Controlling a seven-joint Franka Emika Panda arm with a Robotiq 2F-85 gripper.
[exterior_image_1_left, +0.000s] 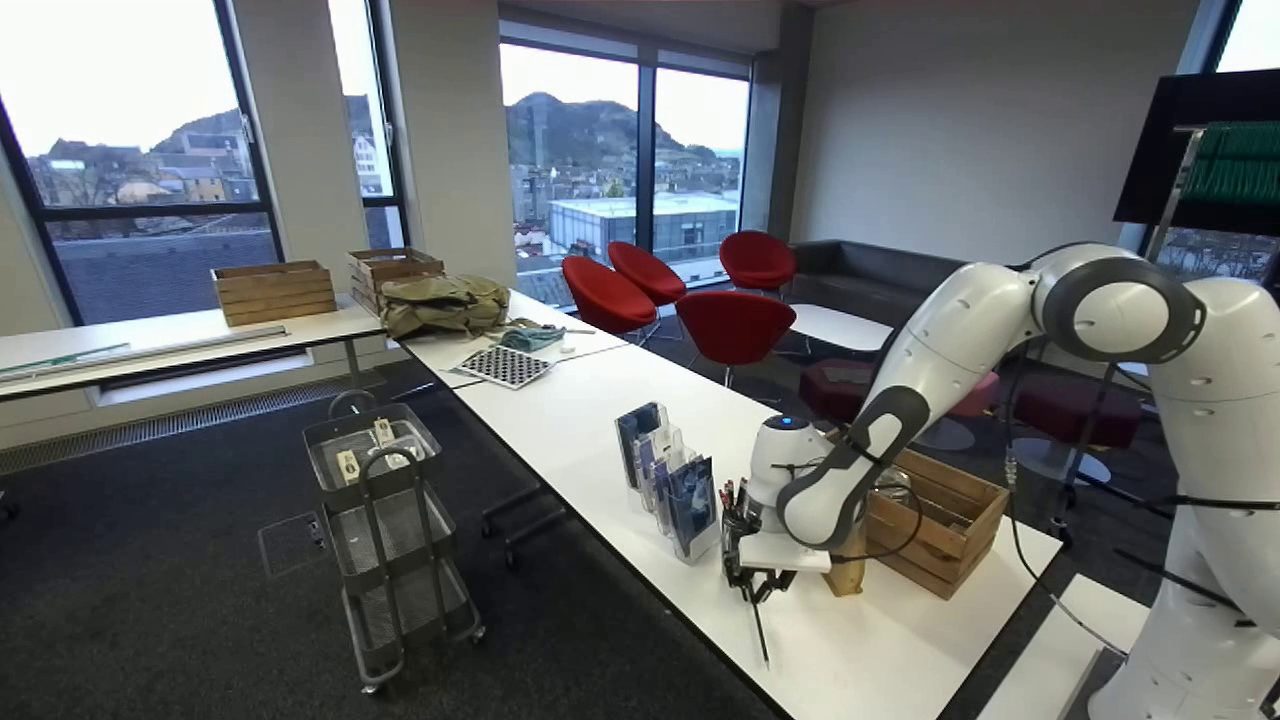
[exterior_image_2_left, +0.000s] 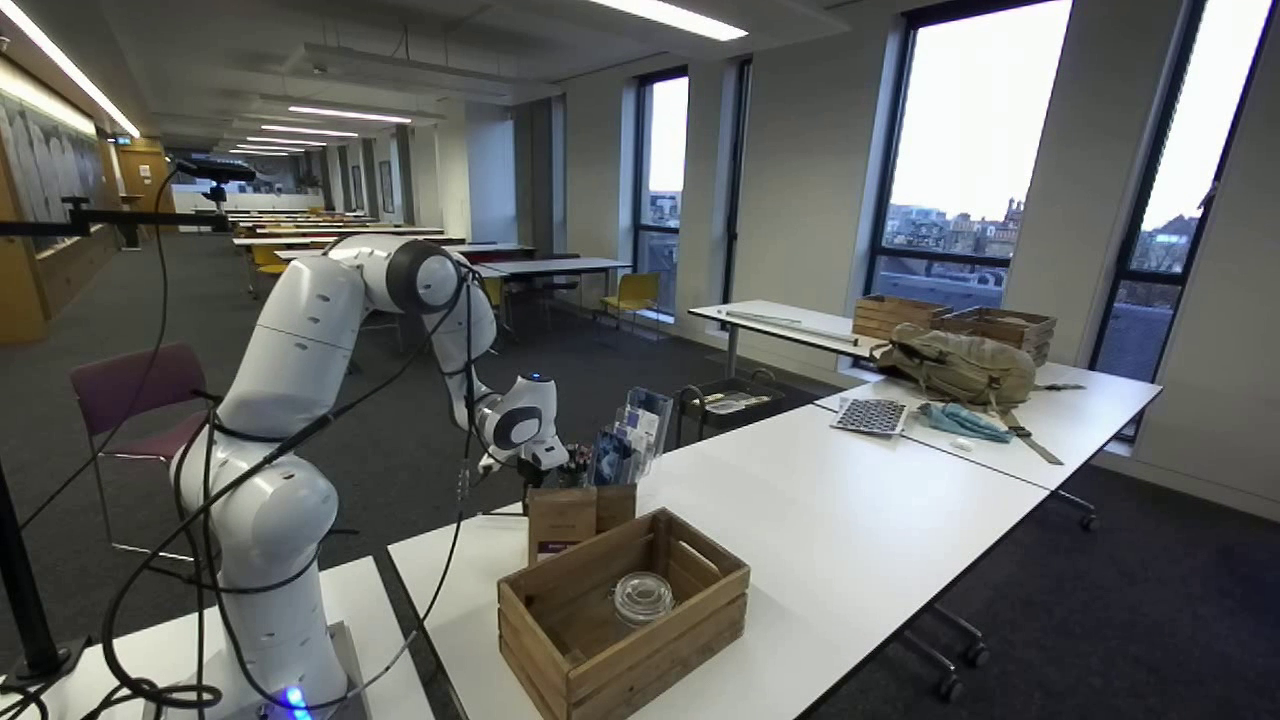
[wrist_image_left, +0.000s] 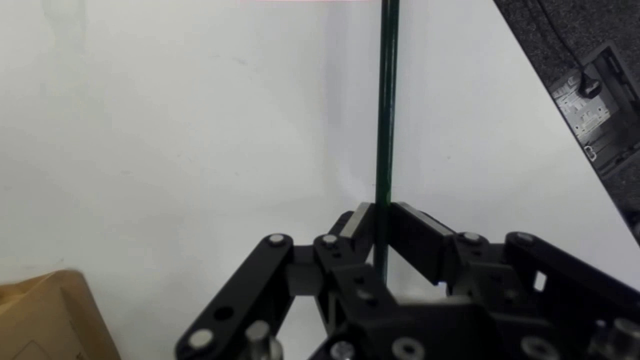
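A thin dark green pencil or rod runs from between my fingertips to the top edge of the wrist view. My gripper is shut on it. In exterior view 1 the gripper is low over the white table, the dark pencil slanting down from it; whether its tip touches the table I cannot tell. Right behind the gripper stands a dark holder with pens. The pencil does not show clearly in exterior view 2, where the paper bag partly hides the gripper.
Leaflet stands lie beyond the pen holder. A brown paper bag is close to the gripper, and a wooden crate with a glass container sits beside it. The table edge is near; the front tabletop is bare.
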